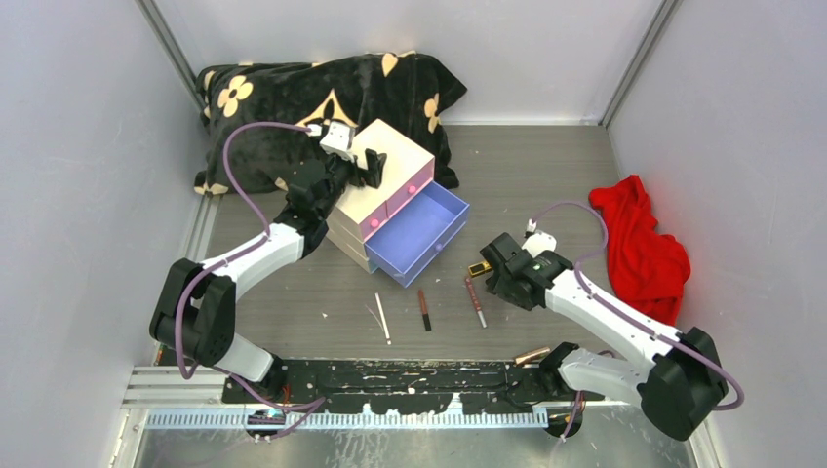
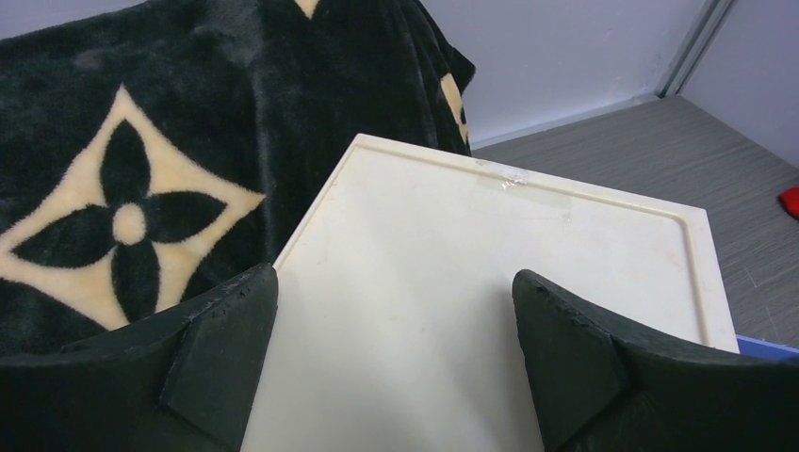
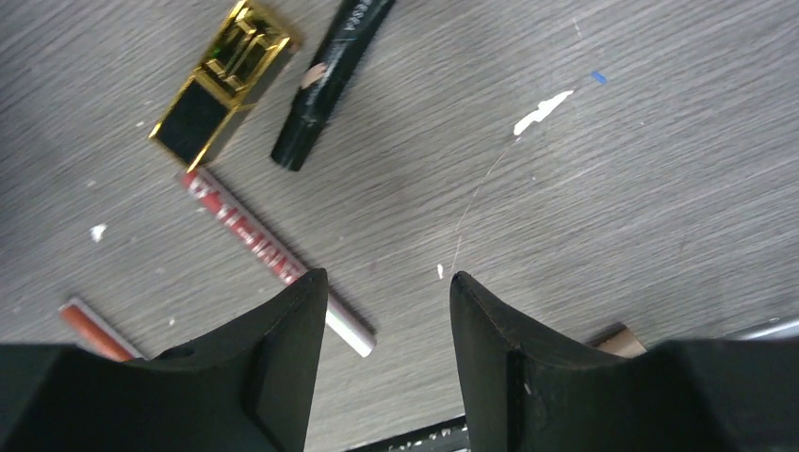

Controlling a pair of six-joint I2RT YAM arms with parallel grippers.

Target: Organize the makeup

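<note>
A small wooden cabinet (image 1: 391, 173) with pink fronts has its blue drawer (image 1: 417, 234) pulled out, empty. My left gripper rests open over the cabinet's white top (image 2: 443, 217). My right gripper hangs part open above the floor, nothing seen between its fingers. Below it lie a gold-black case (image 3: 224, 87), a black tube (image 3: 330, 80), a red-silver pencil (image 3: 254, 234) and a red-brown pencil (image 3: 99, 330). A white stick (image 1: 383, 318) and a rose-gold tube (image 1: 531, 355) lie farther off.
A black patterned blanket (image 1: 273, 97) is behind the cabinet. A red cloth (image 1: 644, 253) lies at the right. The grey floor between cloth and cabinet is largely clear at the back.
</note>
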